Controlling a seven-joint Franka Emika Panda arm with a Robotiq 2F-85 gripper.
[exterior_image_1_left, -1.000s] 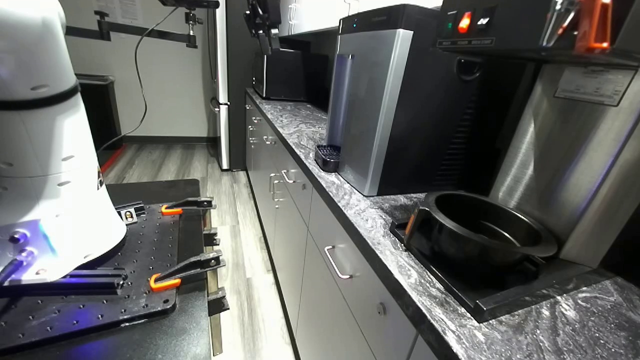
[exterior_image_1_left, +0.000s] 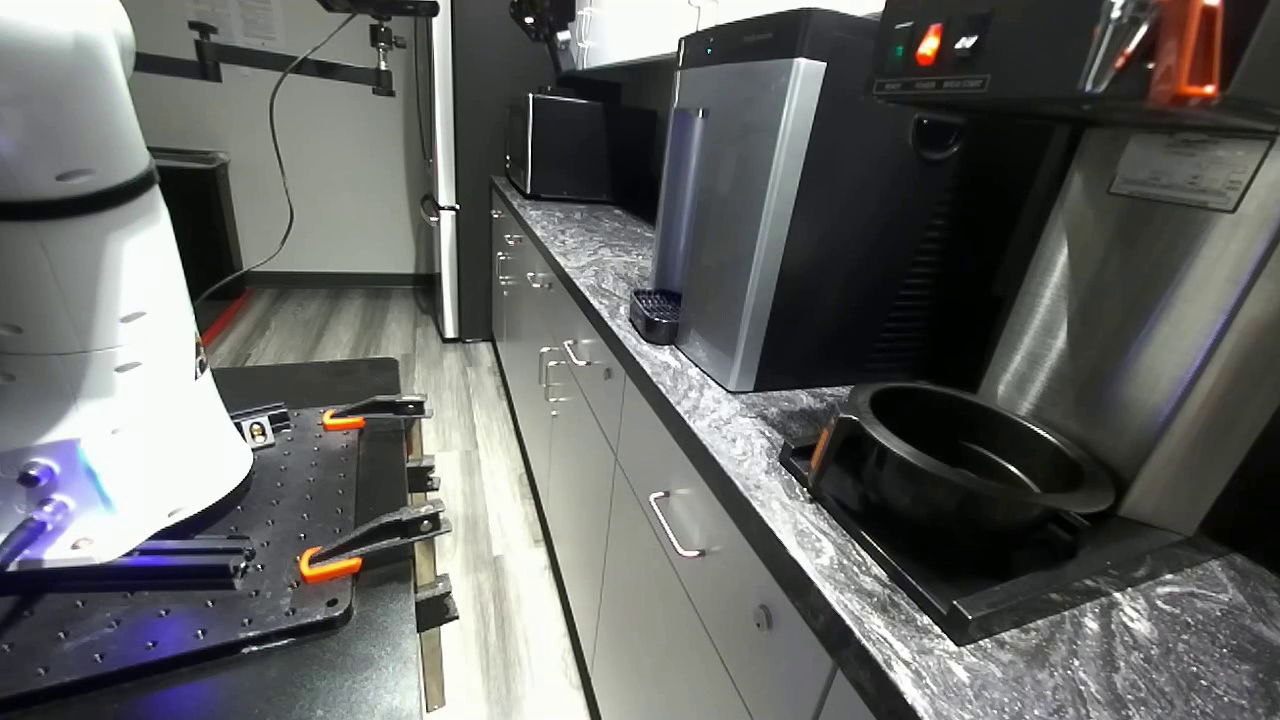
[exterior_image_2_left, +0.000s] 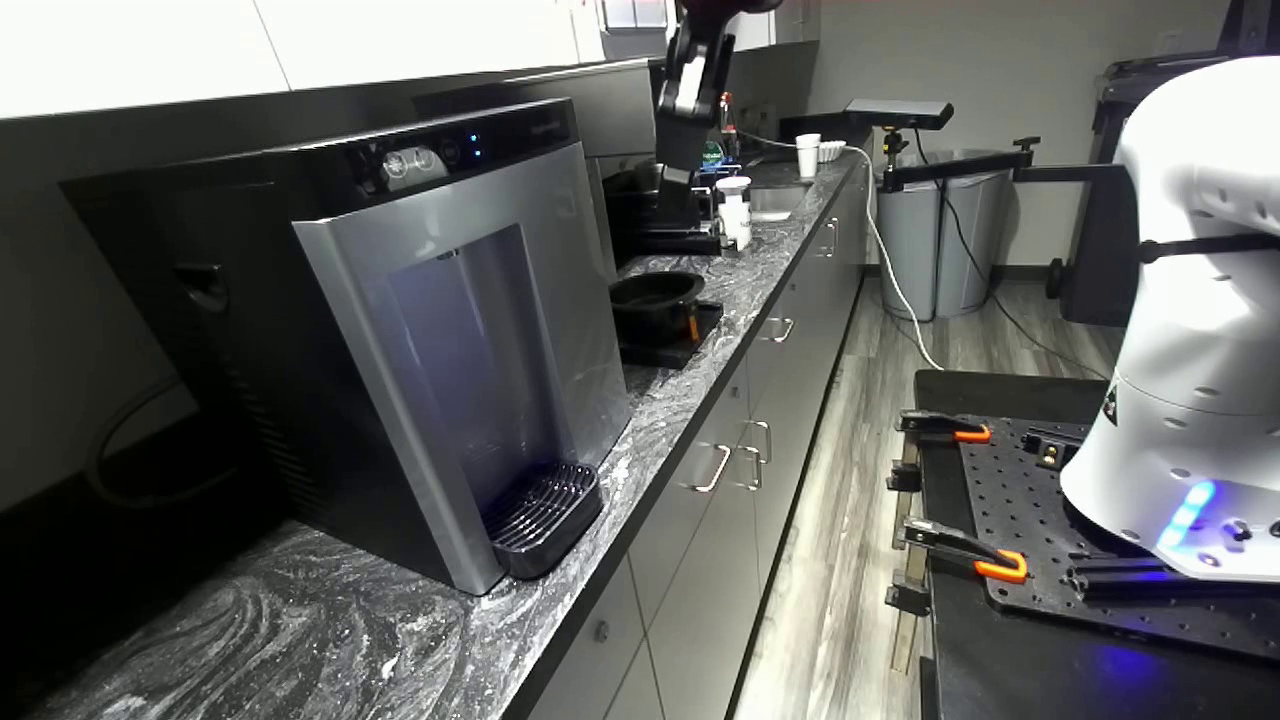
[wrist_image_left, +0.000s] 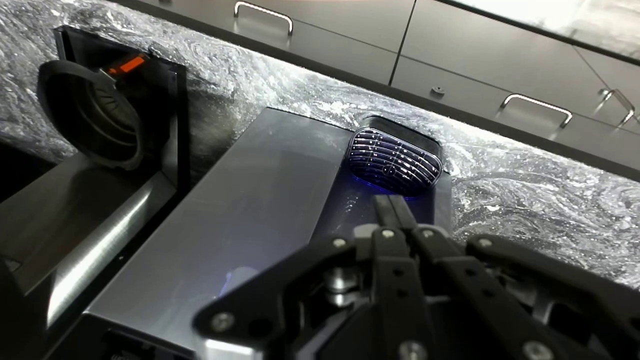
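My gripper is shut, its two fingertips together and nothing visible between them. In the wrist view it points at the front of the tall grey and black water dispenser (wrist_image_left: 240, 198), with the drip tray (wrist_image_left: 396, 157) just beyond the tips. Exterior view 2 has the gripper (exterior_image_2_left: 675, 198) hanging high, past the dispenser (exterior_image_2_left: 360, 360) in the picture. Only its lower part shows at the top edge of exterior view 1, left of the dispenser (exterior_image_1_left: 744, 216). No contact with anything can be made out.
A black round brew basket (exterior_image_1_left: 960, 468) with an orange-marked handle sits on a black base beside the dispenser. White cups (exterior_image_2_left: 807, 156) and a white bottle (exterior_image_2_left: 734, 214) stand farther along the counter. Marbled countertop (exterior_image_2_left: 324, 624) lies bare near the dispenser.
In exterior view 1 the gripper has risen and shifted slightly right, toward the dispenser's side of the picture. The dispenser, basket and arm base look the same.
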